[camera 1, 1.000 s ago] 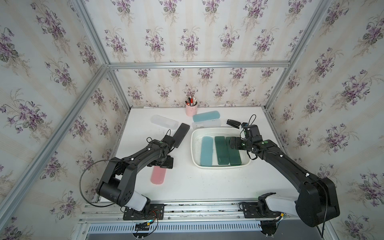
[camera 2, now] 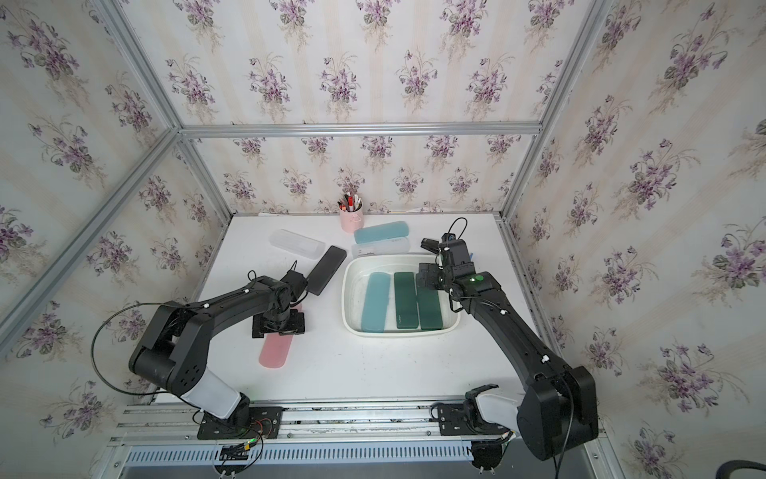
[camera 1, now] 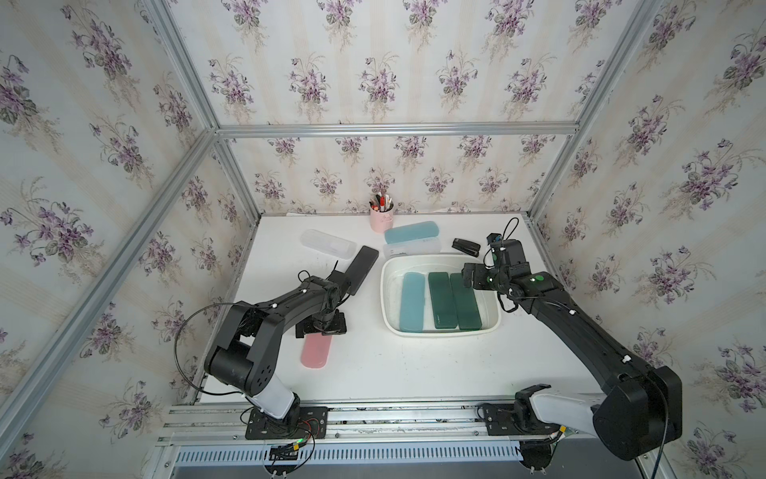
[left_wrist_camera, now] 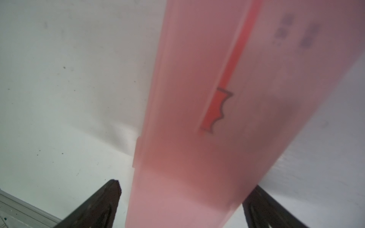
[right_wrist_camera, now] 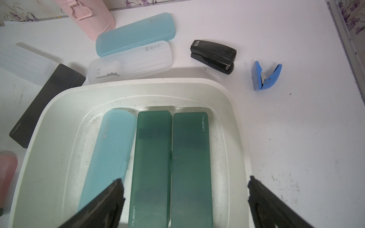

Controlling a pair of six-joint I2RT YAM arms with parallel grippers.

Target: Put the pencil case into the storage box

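Note:
A pink translucent pencil case (left_wrist_camera: 197, 152) lies on the table at front left; its far part is hidden under my left arm in the top views. My left gripper (camera 1: 321, 329) stands open over it, one finger (left_wrist_camera: 102, 205) on each side of the case in the left wrist view. The white storage box (camera 1: 384, 295) holds a light blue case (right_wrist_camera: 108, 152) and two dark green cases (right_wrist_camera: 152, 159) side by side. Above the box's right side hangs my open right gripper, with nothing held between its fingers.
Behind the box lie a blue case (right_wrist_camera: 136, 34), a clear case (right_wrist_camera: 131, 62), a black stapler (right_wrist_camera: 213, 55) and a blue clip-like tool (right_wrist_camera: 266, 77). A black case (camera 1: 363, 270) and another clear case (camera 1: 327, 242) lie left of it. The table's front middle is free.
My left arm has shifted slightly and its gripper has spread wider over the pink case. The right arm has moved a little to the right. The cases stay where they were.

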